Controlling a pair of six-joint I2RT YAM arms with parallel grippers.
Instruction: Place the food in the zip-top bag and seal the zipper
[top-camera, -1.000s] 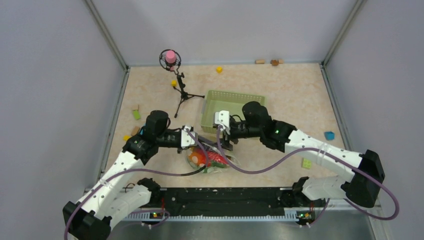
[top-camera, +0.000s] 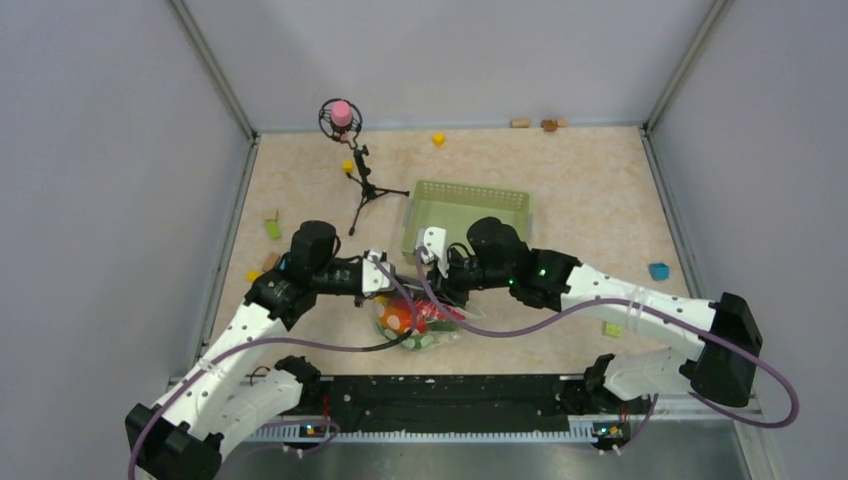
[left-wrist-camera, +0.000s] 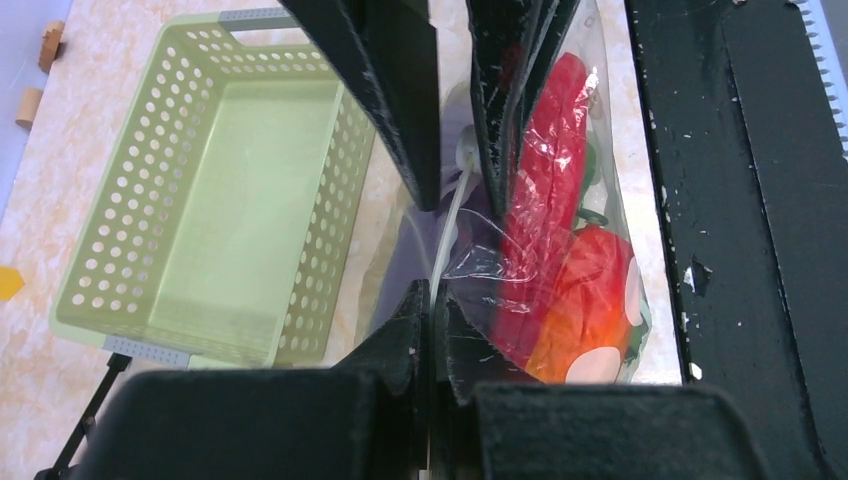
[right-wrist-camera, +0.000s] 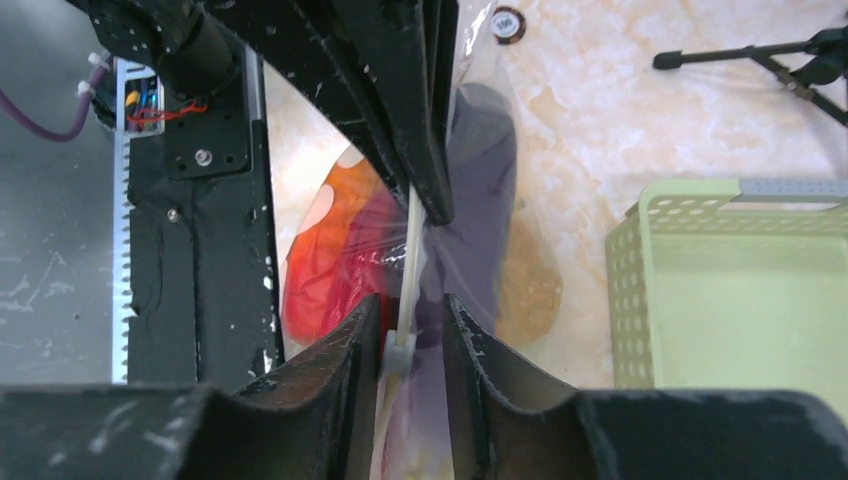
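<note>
The clear zip top bag (top-camera: 420, 325) hangs over the table's front middle, holding red, orange and green food (left-wrist-camera: 580, 290). In the left wrist view my left gripper is shut on the bag's white zipper strip (left-wrist-camera: 451, 215), the bag hanging from it. In the right wrist view my right gripper is part open, its fingers either side of the strip at a pale slider (right-wrist-camera: 398, 355). The left gripper's fingertips pinch the strip just beyond it.
A green perforated basket (top-camera: 470, 200) stands behind the bag. A black stand (top-camera: 365, 185) with a pink top is at back left. Small blocks lie around the table edges; the right side is mostly clear.
My right arm has moved a little left and forward, bringing its gripper closer to the left one over the bag. The left arm looks unchanged.
</note>
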